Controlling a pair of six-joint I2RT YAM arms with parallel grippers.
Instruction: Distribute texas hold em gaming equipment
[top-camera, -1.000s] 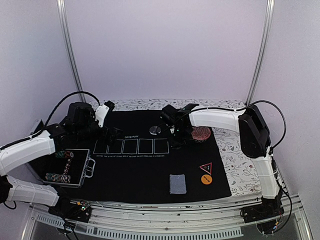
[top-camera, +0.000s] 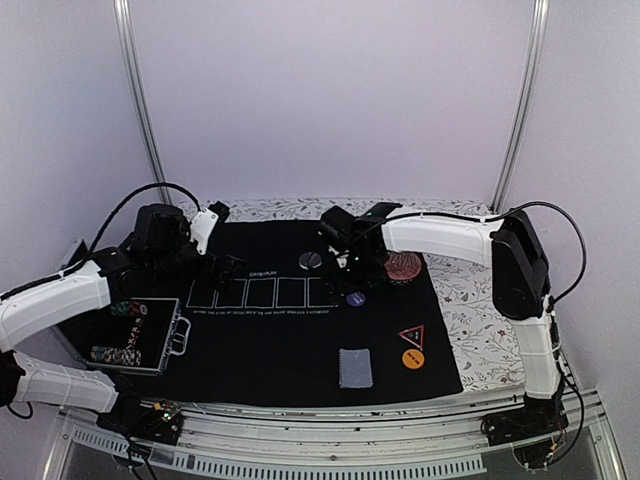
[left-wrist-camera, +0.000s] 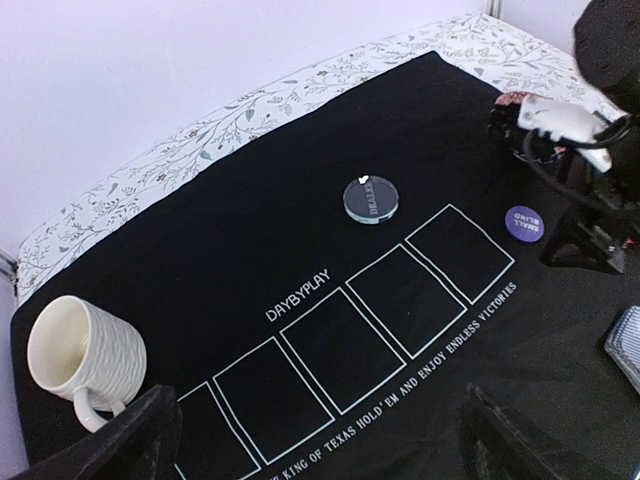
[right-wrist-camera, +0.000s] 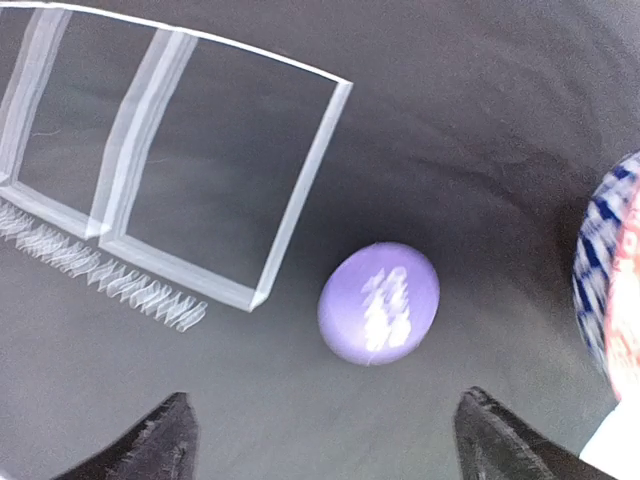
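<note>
My left gripper (top-camera: 220, 265) stands open over the mat's left side, nothing between its fingers. My right gripper (top-camera: 340, 280) hovers over the purple small blind button (top-camera: 356, 299), which lies right of the printed card boxes; its fingertips are apart and blurred in the right wrist view, with nothing held. The clear dealer button (left-wrist-camera: 370, 200) lies behind the boxes. A card deck (top-camera: 355, 367) lies at the front, beside an orange button (top-camera: 413, 359) and a red triangle marker (top-camera: 412, 338). A round red patterned object (top-camera: 403, 267) sits partly behind my right arm.
An open chip case (top-camera: 160, 330) with stacked chips stands at the left. A white mug (left-wrist-camera: 100, 360) sits on the mat at the left back. The front middle of the mat is mostly clear.
My right gripper has shifted slightly up and away from the small blind button, which now shows more fully. The left arm has not moved.
</note>
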